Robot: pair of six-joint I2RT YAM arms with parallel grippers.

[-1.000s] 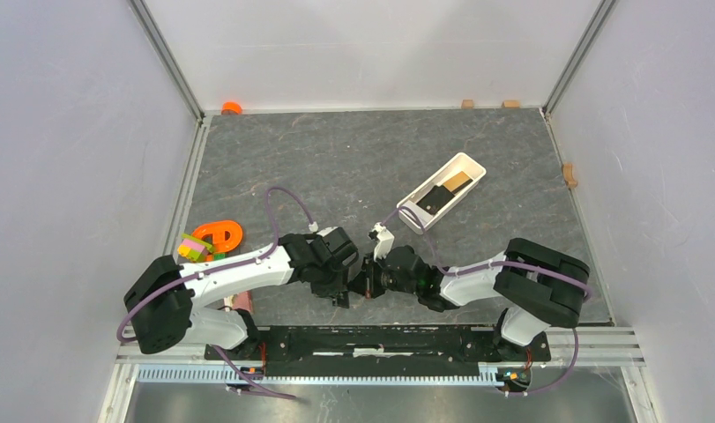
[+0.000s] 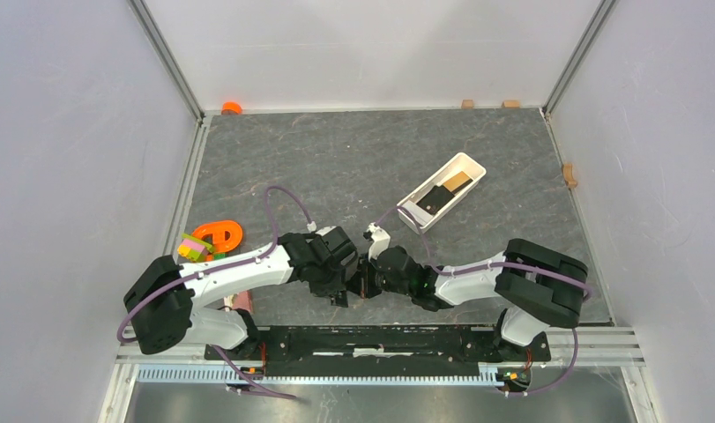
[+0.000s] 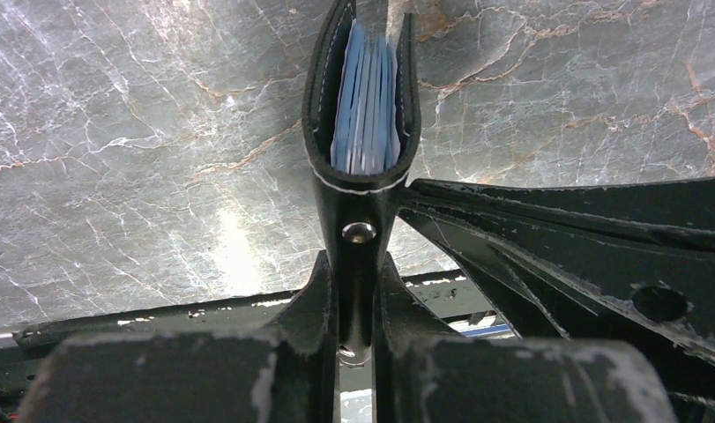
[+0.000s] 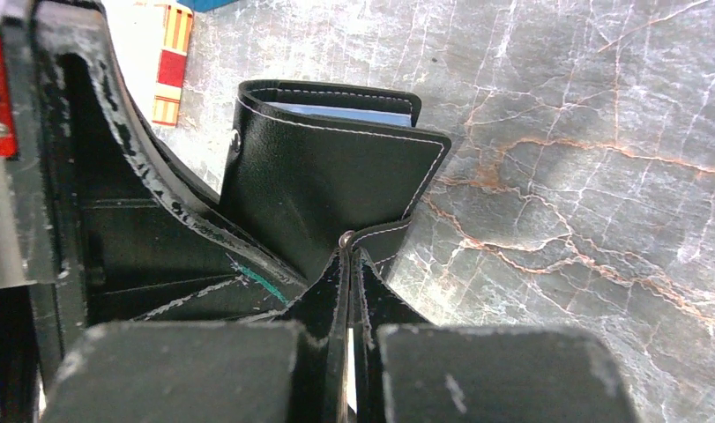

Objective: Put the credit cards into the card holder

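The black leather card holder [image 3: 359, 198] stands on edge in the left wrist view, its open side up, with several pale blue cards [image 3: 364, 110] inside. My left gripper is shut on its lower part, below a metal snap. From the right, my right gripper reaches the holder's side. Its fingers are closed together at a stitched tab with a stud on the card holder [image 4: 323, 167]; whether the tab is pinched between them is unclear. A blue card edge [image 4: 345, 115] shows inside the holder. In the top view the arms mostly hide the holder.
A white tray [image 2: 473, 165] with dark and tan items lies at the right back. Toy blocks [image 2: 193, 249] and an orange ring-like piece [image 2: 234, 234] rest at the left edge. Apart from the white tray, the middle and back of the table [image 2: 318, 159] are clear.
Over the last second my right gripper has shifted slightly left, closer to the holder. The left arm looks nearly still.
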